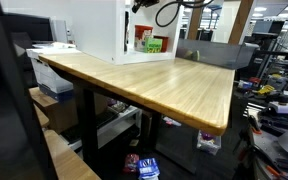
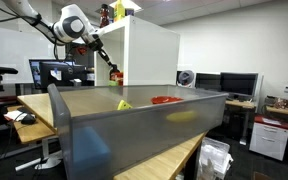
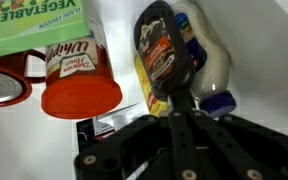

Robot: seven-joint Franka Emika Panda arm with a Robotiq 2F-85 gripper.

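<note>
Pointing into the white shelf unit, my gripper appears shut, its dark fingertips close together. Just beyond them is a dark, rounded item point(image 3: 162, 48) with a food picture; whether the tips touch it cannot be told. Beside that item lies a whitish bottle point(image 3: 212, 65) with a dark blue cap. To the left in the wrist view are a red can point(image 3: 79, 80) with a pale label and a green vegetables box point(image 3: 34, 22). From outside, the gripper point(image 2: 113, 70) reaches down by the shelf's edge, near a red item point(image 2: 116, 78).
A white panel point(image 1: 99, 30) walls off one side of the shelf space. The long wooden table point(image 1: 174, 85) in front is mostly bare. A grey bin point(image 2: 154, 130) stands nearer the second exterior camera, with yellow and red things inside.
</note>
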